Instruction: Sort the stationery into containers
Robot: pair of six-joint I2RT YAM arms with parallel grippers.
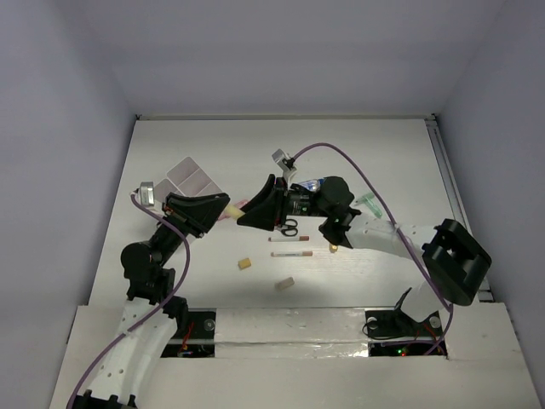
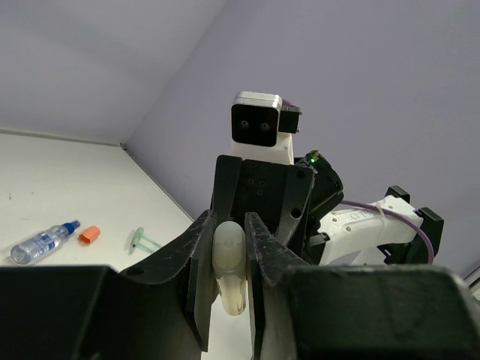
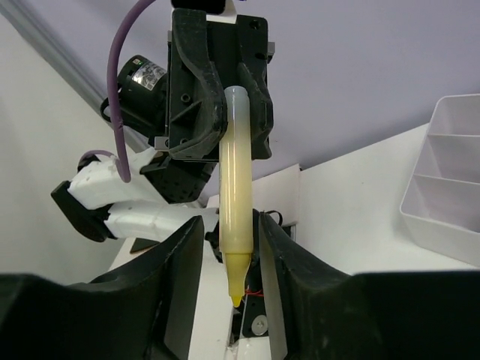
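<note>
A pale yellow tube with a pointed tip hangs between the two grippers, my left gripper shut on one end. My right gripper is open around the tip end, its fingertips either side of the tube in the right wrist view. The segmented container lies behind the left arm, seen also at top left. Scissors, two markers, a small tan block and a grey block lie on the table.
A bottle, an orange piece and a green item lie toward the right back. Walls bound the table; its back strip is clear.
</note>
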